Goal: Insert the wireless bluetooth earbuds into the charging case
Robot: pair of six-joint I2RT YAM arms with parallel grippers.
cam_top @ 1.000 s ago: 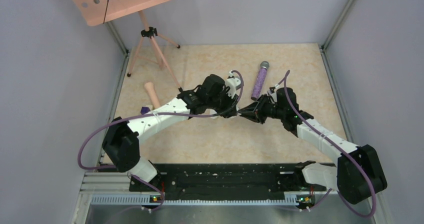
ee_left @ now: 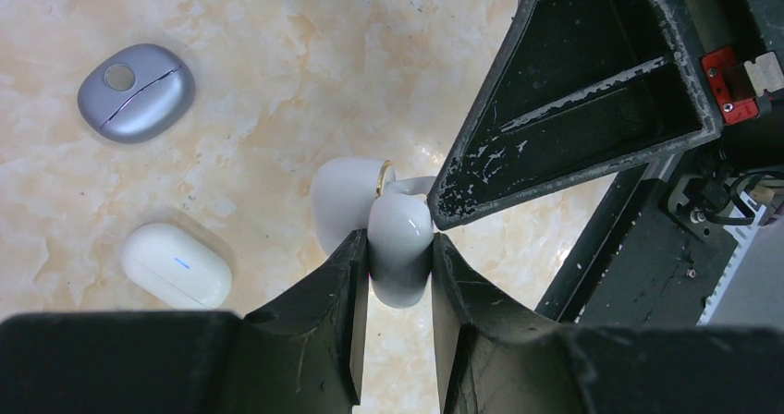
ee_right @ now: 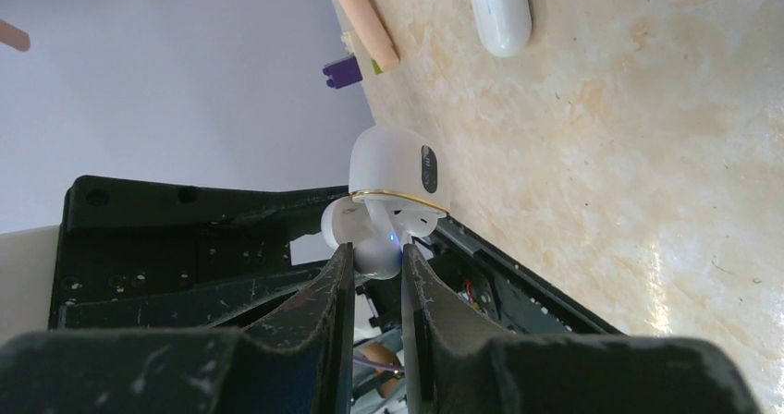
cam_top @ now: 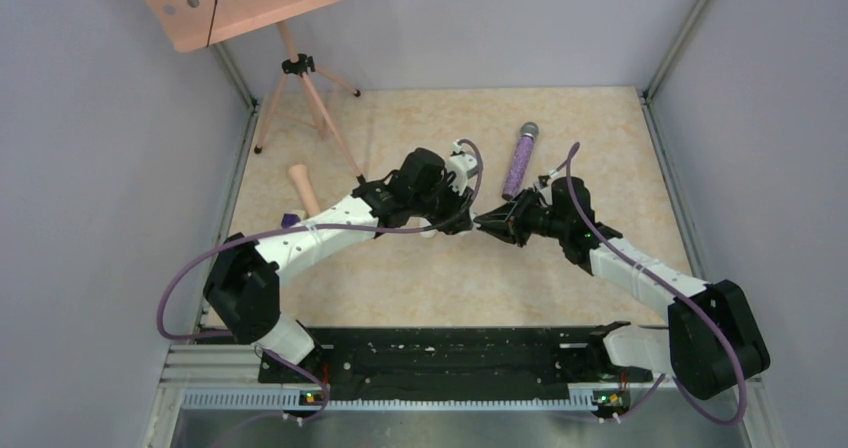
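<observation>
My left gripper is shut on the white charging case, whose lid stands open with a gold edge. From the right, my right gripper is shut on a small white earbud. In the right wrist view, the earbud's stem points up toward the open case, beside its gold rim. A small blue light shows near it. Whether the earbud touches or sits inside the case cannot be told. Seen from above, both grippers meet tip to tip near the table's middle.
A grey-purple rounded case and a white rounded object lie on the table below. Farther back are a purple microphone and a pink tripod. A purple block sits at left. The front table area is clear.
Both arms have shifted very slightly leftward, with the grippers still close together. Neither grip looks different in the top view.
</observation>
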